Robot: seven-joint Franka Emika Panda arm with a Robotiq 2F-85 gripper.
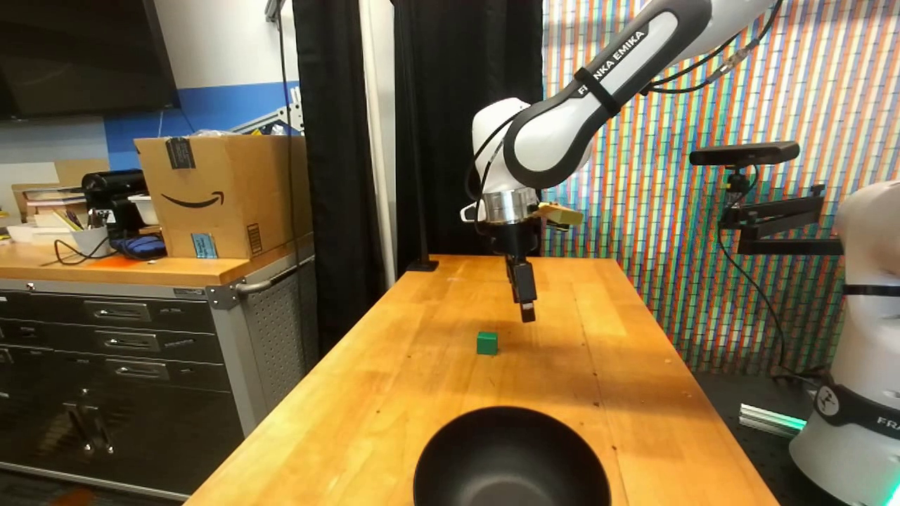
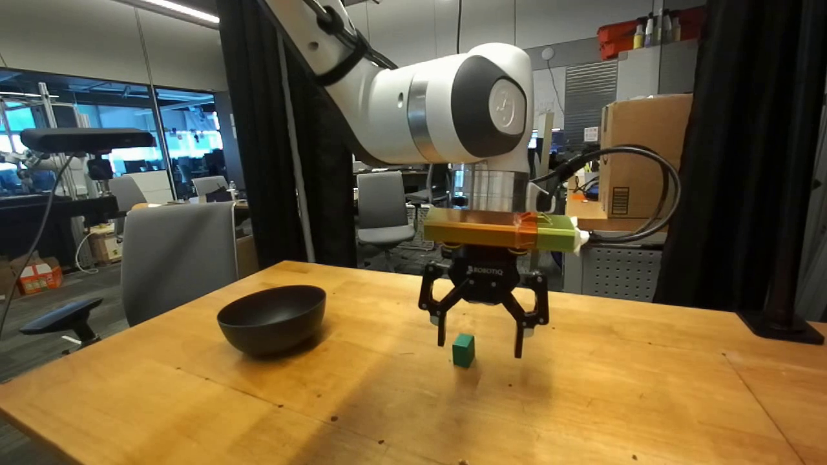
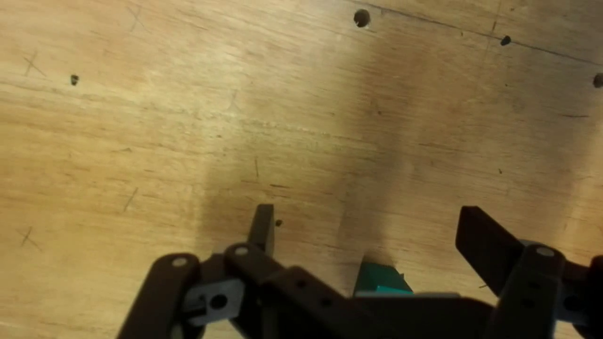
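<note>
A small green block point(image 1: 486, 342) rests on the wooden table. In exterior view 2 the same block point(image 2: 463, 350) shows below and between the fingers of my gripper point(image 2: 480, 348), whose fingers are wide apart with nothing held. From exterior view 1, my gripper point(image 1: 527, 317) hangs above the tabletop, to the right of the block. At the bottom of the wrist view the block point(image 3: 379, 277) is partly hidden behind the gripper's own body. One fingertip point(image 3: 480, 240) stands to its right, the other to its left. A black bowl point(image 2: 272, 319) stands upright, apart from the block.
The wooden table point(image 2: 620, 364) is bare around the block and bowl. Off its left side in exterior view 1 is a tool cabinet with a cardboard box point(image 1: 228, 194) on top. A black pole base point(image 2: 779, 325) stands at the table's far right in exterior view 2.
</note>
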